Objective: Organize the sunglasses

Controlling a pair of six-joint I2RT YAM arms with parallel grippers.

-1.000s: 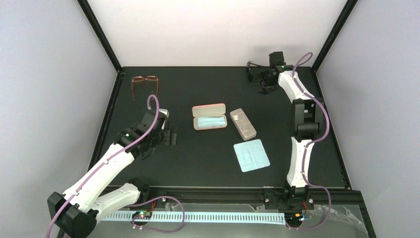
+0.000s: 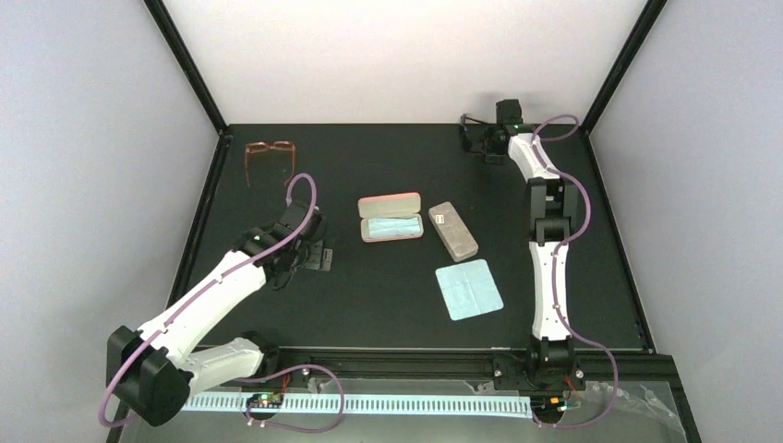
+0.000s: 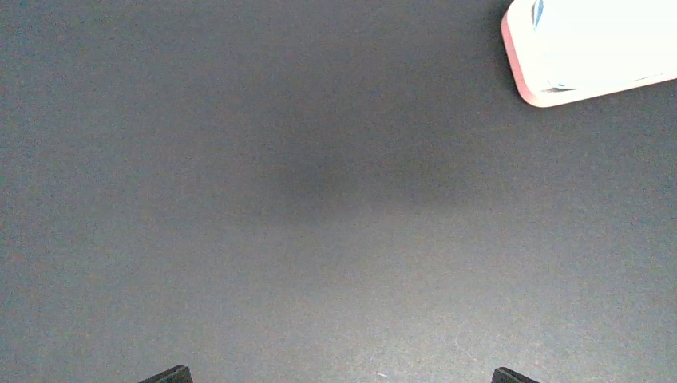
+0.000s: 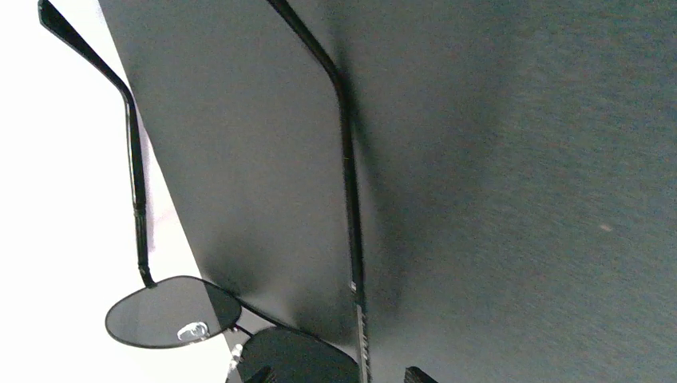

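Black sunglasses (image 4: 349,183) lie at the far right by the back edge, temples unfolded. My right gripper hovers over them with its fingertips apart, one lens and the near temple's hinge end showing between the tips; it does not grip them. Brown-framed glasses (image 2: 270,147) rest at the back left. Near the middle, the pink glasses case (image 2: 391,202) lies open with a light blue cloth (image 2: 393,227) inside. A closed beige case (image 2: 453,231) sits beside it. Over bare table to the left, my left gripper stands open and empty.
Another light blue cloth (image 2: 469,290) lies flat in front of the beige case. The white back wall (image 2: 388,65) rises right behind the black sunglasses. Bare black table (image 2: 369,152) is free between the two pairs of glasses.
The right arm has swung slightly left, its gripper turning over the black sunglasses. My left gripper has shifted a little to the right. Glasses, cases and cloths have stayed put.
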